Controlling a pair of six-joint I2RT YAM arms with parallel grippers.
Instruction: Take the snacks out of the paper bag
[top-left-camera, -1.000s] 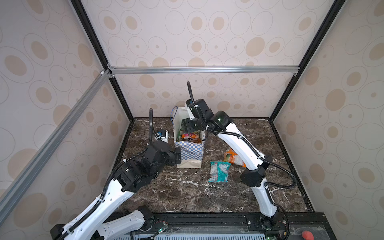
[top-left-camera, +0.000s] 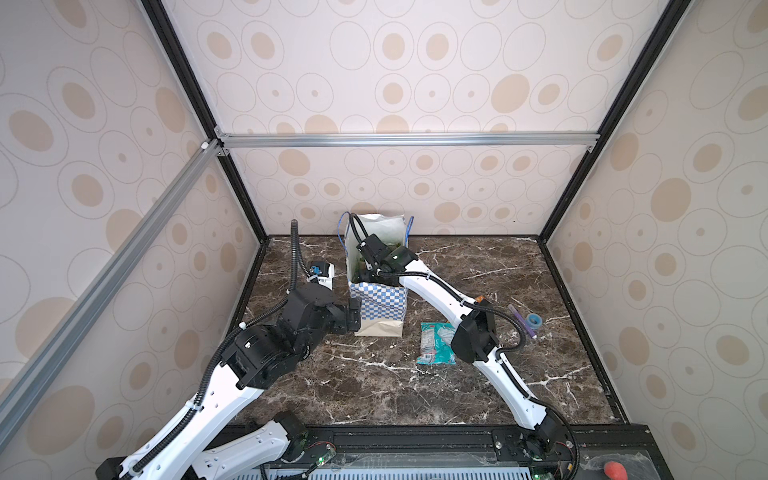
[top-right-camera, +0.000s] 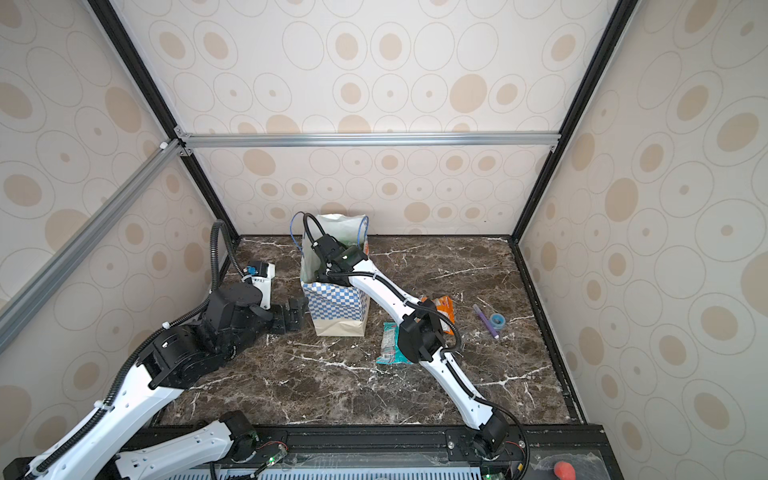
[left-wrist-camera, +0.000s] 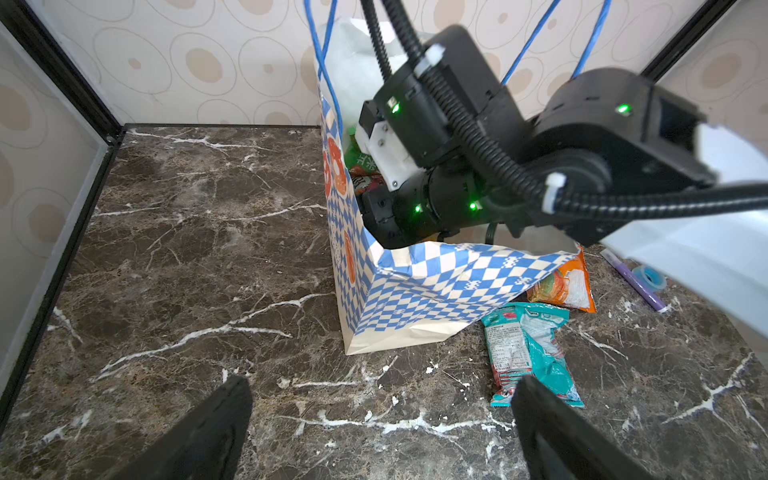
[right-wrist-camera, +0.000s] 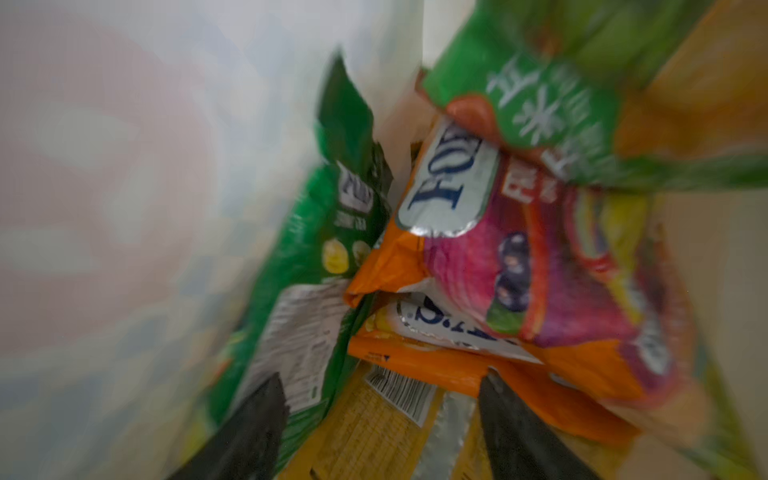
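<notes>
The paper bag (top-left-camera: 380, 304), with its blue-and-white checked lower band, stands upright at the back centre, its mouth open upward. My right gripper is inside it, fingers apart with nothing seen clamped between them. Within the bag, the right wrist view shows a green packet (right-wrist-camera: 308, 320) along the wall, an orange-and-purple FOX'S packet (right-wrist-camera: 512, 248) and a yellow packet (right-wrist-camera: 360, 424) below, between the fingertips. A green-and-orange packet (right-wrist-camera: 560, 104) hangs over the top right. My left gripper is open and empty, left of the bag.
A teal packet (left-wrist-camera: 532, 348) and an orange packet (left-wrist-camera: 568, 284) lie on the table right of the bag. Farther right are a purple stick (top-right-camera: 485, 321) and a blue tape roll (top-right-camera: 497, 321). Blue cord handles (left-wrist-camera: 324, 48) rise from the bag's rim. The front-left tabletop is clear.
My right gripper has moved left and down, from above the bag's mouth to inside it. Its forearm now covers the orange packet in the top left view. The left arm shifted slightly.
</notes>
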